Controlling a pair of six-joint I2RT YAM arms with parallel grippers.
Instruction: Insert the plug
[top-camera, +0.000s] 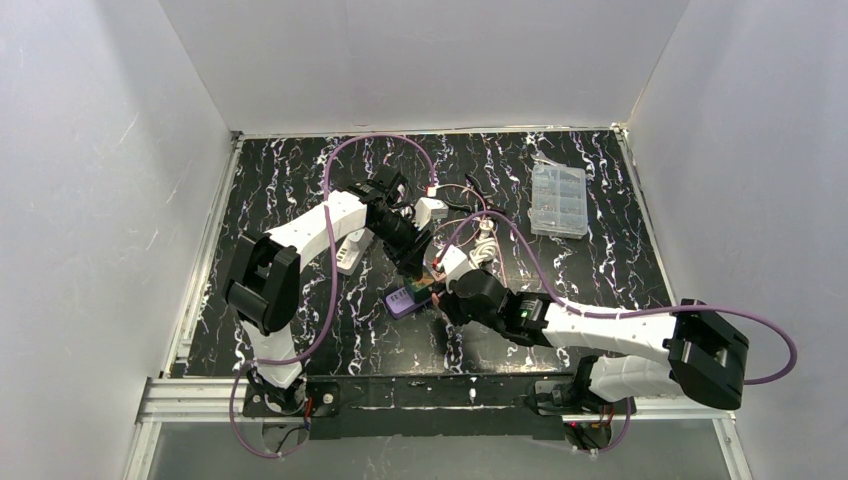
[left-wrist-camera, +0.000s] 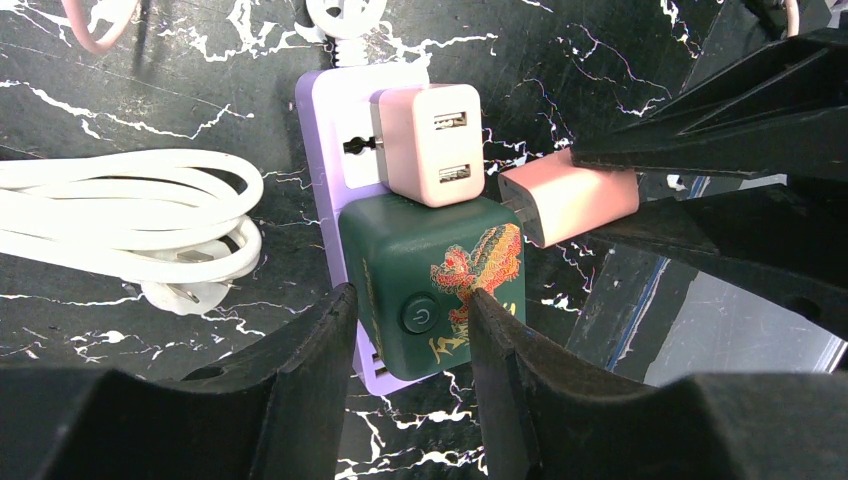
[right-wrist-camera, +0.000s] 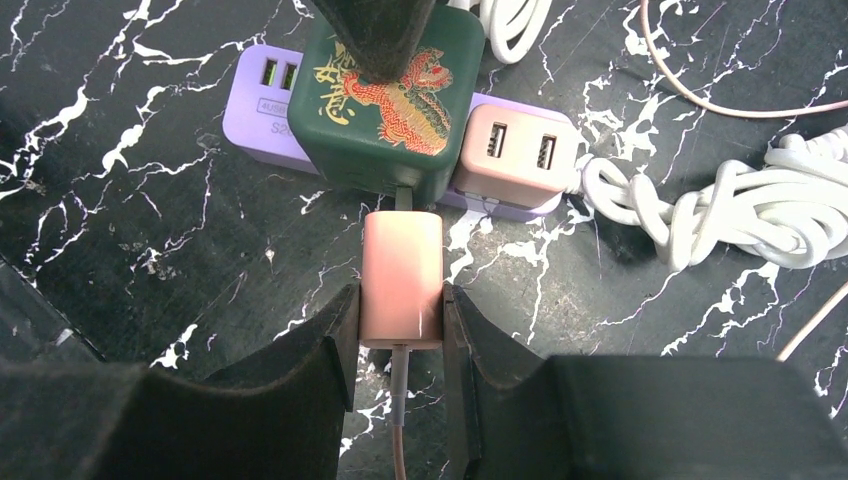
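Observation:
A purple power strip (right-wrist-camera: 253, 110) carries a green cube adapter (right-wrist-camera: 385, 120) with a dragon print and a pink USB charger (right-wrist-camera: 517, 160). My right gripper is shut on a pink plug (right-wrist-camera: 402, 270), a cable trailing from it. The plug's metal prongs point at the green cube's side and reach it; how far they go in I cannot tell. My left gripper is over the green cube, its fingertips apart on the cube. In the right wrist view, a dark finger rests over the cube's top.
Coiled white cables (right-wrist-camera: 760, 205) lie beside the strip. A clear compartment box (top-camera: 558, 200) stands at the back right, and a white power strip (top-camera: 350, 255) lies under the left arm. Cables cross the table's middle.

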